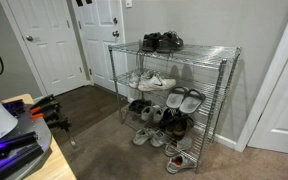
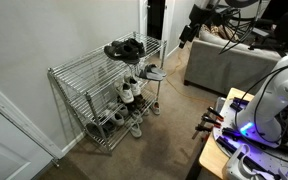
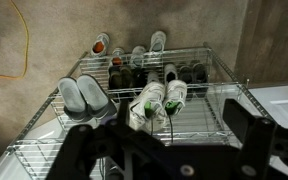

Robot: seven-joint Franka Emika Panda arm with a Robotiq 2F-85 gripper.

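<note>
My gripper stands open at the lower edge of the wrist view, with nothing held between its spread fingers. Below it is a wire shoe rack (image 1: 196,52) with several shelves. Dark shoes (image 1: 163,42) sit on the top shelf. White sneakers (image 3: 148,105) and a pair of grey slides (image 3: 85,95) rest on the shelf beneath. More shoes (image 1: 176,128) fill the lower levels. In exterior view 2 my arm (image 2: 229,18) reaches in from the upper right, and its fingertips are too small there to judge.
A grey sofa (image 2: 212,68) stands beyond the rack's far end. The wooden table edge (image 1: 52,168) is at the near left. Bare carpet (image 2: 149,160) lies in front of the rack, and the wall (image 1: 209,20) is close behind it.
</note>
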